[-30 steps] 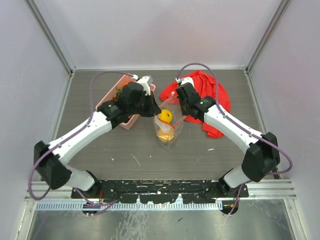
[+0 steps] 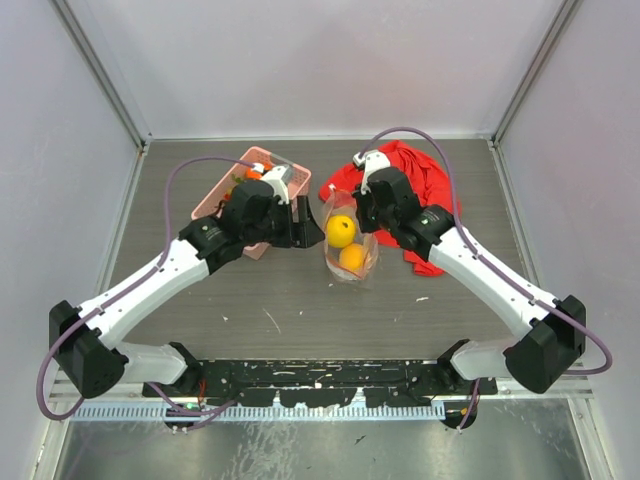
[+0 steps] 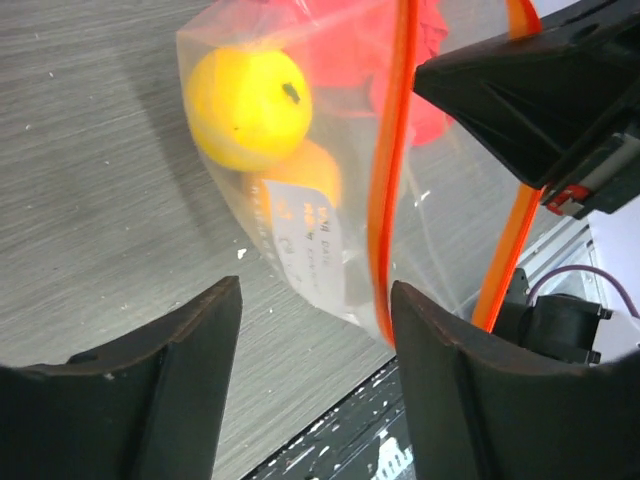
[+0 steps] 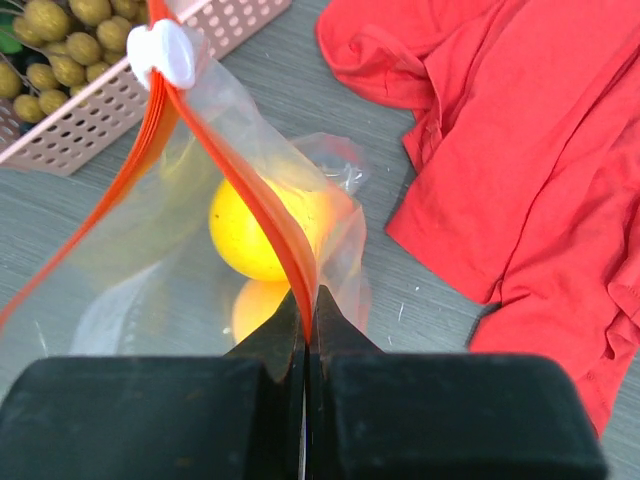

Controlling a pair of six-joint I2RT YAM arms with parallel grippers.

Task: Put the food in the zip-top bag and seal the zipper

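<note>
A clear zip bag (image 2: 361, 270) with an orange zipper edge hangs from my right gripper (image 2: 364, 218), which is shut on its rim. Inside lie a yellow round fruit (image 3: 249, 107) and, below it, an orange-yellow one (image 3: 300, 178). My left gripper (image 2: 309, 228) is parted just left of the bag. In the left wrist view its fingers (image 3: 190, 340) stand apart, and the bag's near orange edge (image 3: 383, 190) comes down close to one fingertip; whether they touch I cannot tell. The bag's mouth gapes in the right wrist view, with its white slider (image 4: 165, 54) at the far corner.
Behind my left arm stands a pink basket (image 2: 215, 196) holding a cluster of tan-olive round fruit, like longans, and other food. A crumpled red cloth (image 2: 425, 185) lies behind and to the right of the bag. Bare table shows in front.
My left gripper has gone from shut at the bag's edge to parted. The bag has swung right, away from it, and its mouth faces differently. My right gripper still holds the rim.
</note>
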